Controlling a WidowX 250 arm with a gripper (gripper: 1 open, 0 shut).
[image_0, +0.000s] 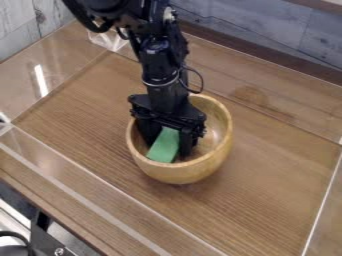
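A wooden bowl (178, 174) stands near the middle of the table, holding a green object (163, 147) that lies tilted along its inner left side. The black gripper (166, 132) reaches down into the bowl from above, its fingertips around or just over the green object's upper end. It is open, though whether the fingers touch the object is hard to tell.
The wooden table (68, 127) is clear to the left and right of the bowl. A pale wall (271, 38) runs along the back, and a dark item shows at the lower left edge.
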